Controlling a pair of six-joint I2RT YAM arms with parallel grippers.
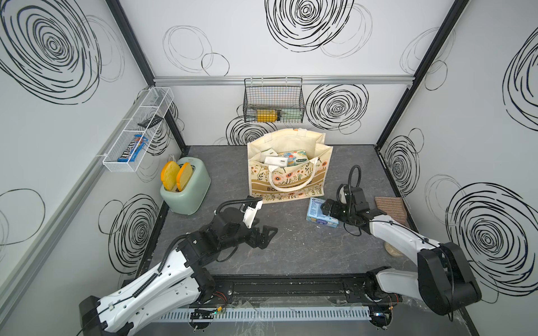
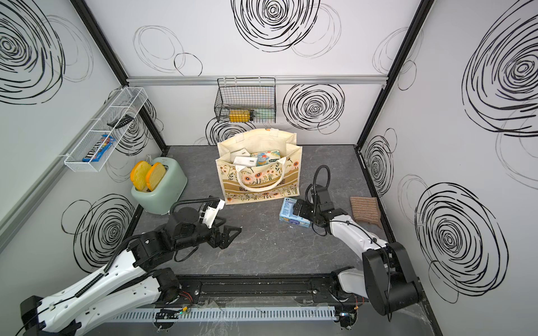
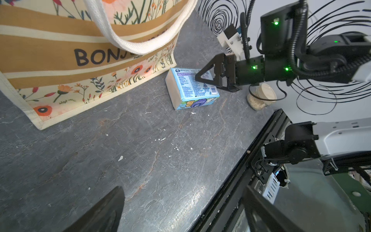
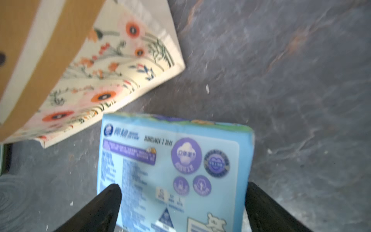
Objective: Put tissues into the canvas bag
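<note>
A blue tissue pack (image 4: pixel 174 166) lies on the table at the front right of the cream floral canvas bag (image 1: pixel 288 190), which stands upright at the back and holds white and patterned packs (image 1: pixel 294 156). My right gripper is open directly over the blue pack, its fingertips at either side of it; whether they touch is unclear. My left gripper (image 1: pixel 263 235) hangs open over the bare front-left table, with nothing between its fingers.
A green toaster (image 1: pixel 190 196) with yellow slices stands at the left. A brown mat (image 2: pixel 364 210) lies at the right, and a small jar (image 3: pixel 260 96) nearby. Wire baskets hang on the back and left walls. The front middle table is clear.
</note>
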